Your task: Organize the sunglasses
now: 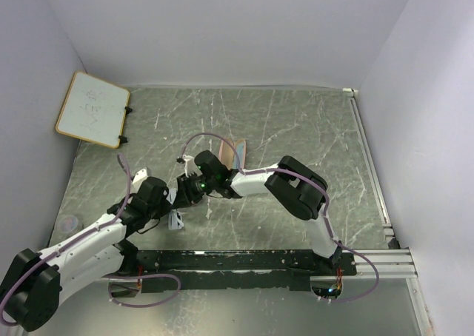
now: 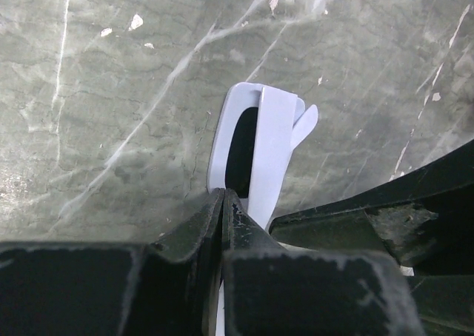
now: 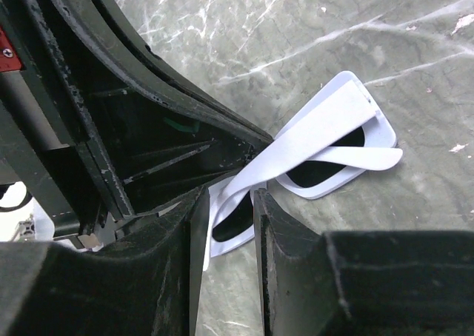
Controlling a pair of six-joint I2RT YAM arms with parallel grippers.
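Note:
White-framed sunglasses with dark lenses (image 3: 317,173) lie on the grey marbled table at front left, one temple crossing over the frame. In the top view only a small part of the sunglasses (image 1: 175,219) shows between the two arms. My left gripper is right at the sunglasses, its fingertips close together against the frame. My right gripper is open by a narrow gap, with part of a lens visible beyond it. The grippers partly hide the sunglasses' near end.
An open brown and blue case lies behind the right arm. At the back left is a whiteboard (image 1: 94,108), and a clear round container (image 1: 68,225) sits by the left edge. The table's right half is mostly free.

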